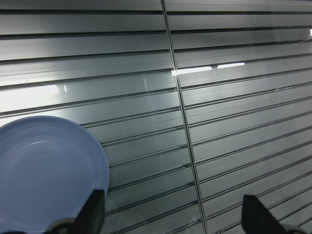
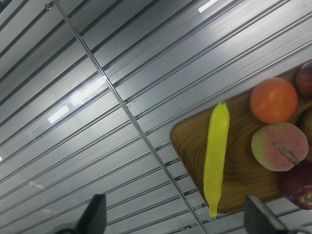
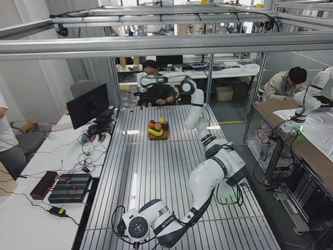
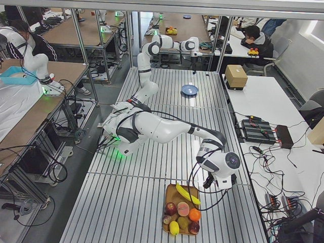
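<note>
A wooden tray (image 4: 170,197) of fruit rests on the slatted table: yellow banana (image 2: 215,156), orange (image 2: 273,100), peach (image 2: 279,146), dark apples and a lemon (image 4: 174,228). A blue plate (image 1: 46,170) lies at the table's other end. My left gripper is above the table beside the plate, its fingers wide apart with nothing seen between them. My right gripper hangs above the tray's banana end, also open and empty.
The middle of the slatted table (image 3: 151,172) is clear. Cables, boxes and electronics fill the white side table (image 3: 47,208). A person sits behind the frame at the tray's end.
</note>
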